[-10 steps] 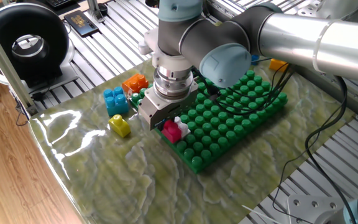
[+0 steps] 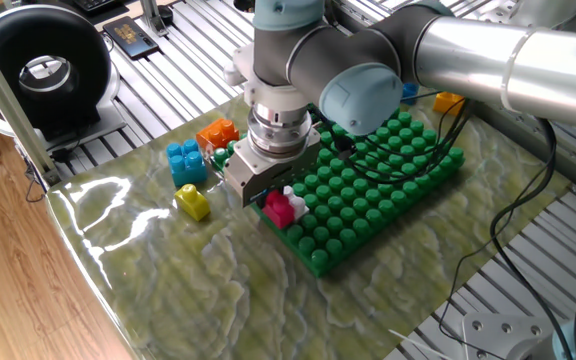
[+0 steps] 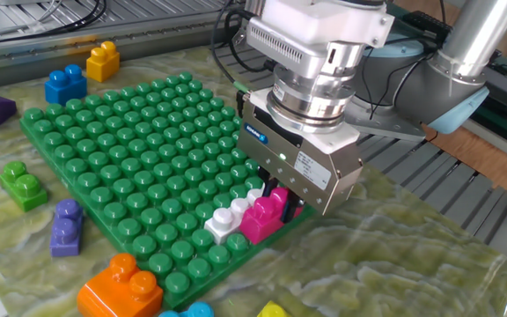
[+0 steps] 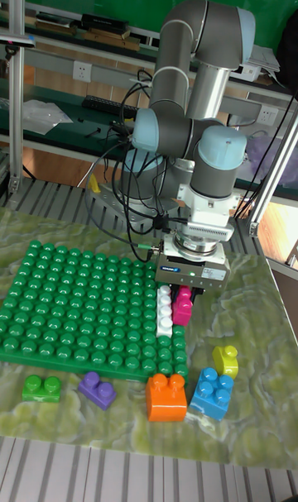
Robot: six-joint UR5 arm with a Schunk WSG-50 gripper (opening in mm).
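The pink brick [image 3: 260,220] sits at the edge of the green studded baseplate [image 3: 104,167], right beside a white brick [image 3: 224,222]. My gripper [image 3: 279,195] points down over the pink brick, its dark fingers [image 3: 290,206] on either side of one stud, and looks shut on it. From the opposite side, the pink brick [image 2: 279,208] shows under the gripper body, which hides the fingertips. In the third view the pink brick [image 4: 182,308] lies alongside the white row [image 4: 164,313]. Whether its underside is fully seated on the studs cannot be told.
Loose bricks lie around the plate: orange [image 4: 165,400], light blue [image 4: 212,394], yellow [image 4: 226,360], purple [image 4: 97,390] and green [image 4: 41,388]. At the far side are a blue brick [image 3: 66,85] and a yellow-orange one [image 3: 103,62]. Most of the plate is bare.
Over the last second the gripper, pink brick and baseplate have shifted very slightly to the right in the first view. From about a second ago to now, hardly anything visibly differs.
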